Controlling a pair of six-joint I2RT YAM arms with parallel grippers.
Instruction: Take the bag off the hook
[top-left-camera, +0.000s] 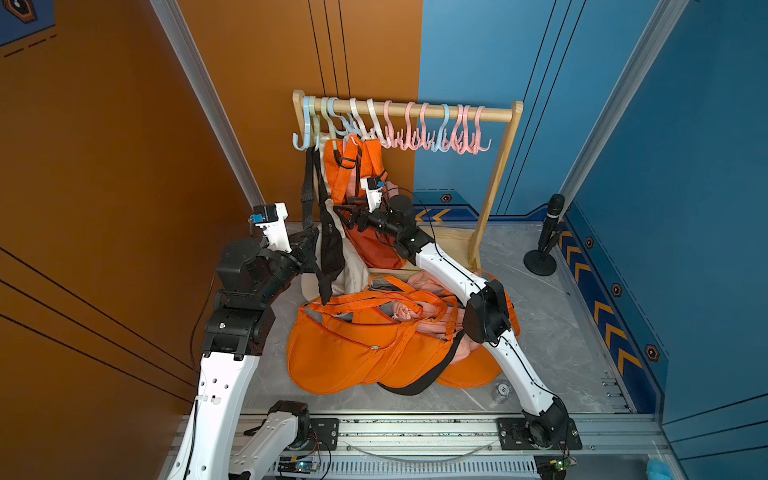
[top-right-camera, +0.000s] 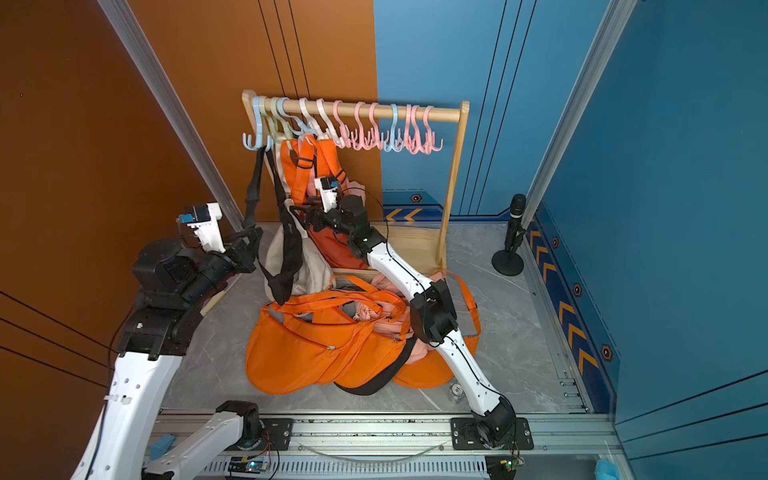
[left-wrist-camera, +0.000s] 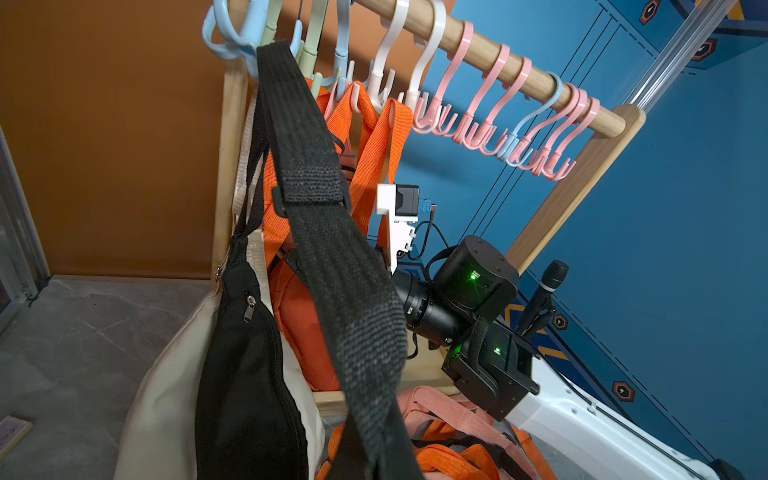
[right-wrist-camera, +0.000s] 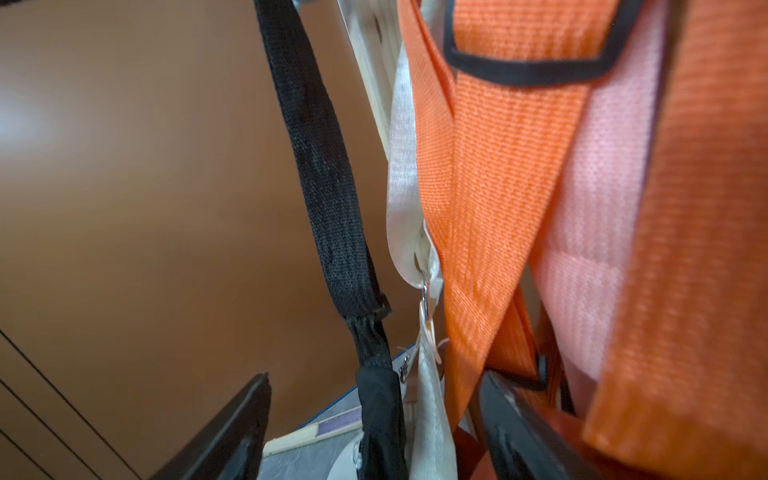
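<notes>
A slim black bag with a zip, in front of a cream bag, hangs by a long black strap from a hook at the rail's left end. My left gripper is at that strap; the strap runs down the middle of its wrist view into the fingers, which are hidden there and appear shut on it. My right gripper stands open just right of the strap, facing it, with the black strap, a white strap and orange straps in front of and between its fingers.
Several hooks fill the wooden rail. Orange and pink bags lie heaped on the floor in front of the rack. A microphone stand stands at right.
</notes>
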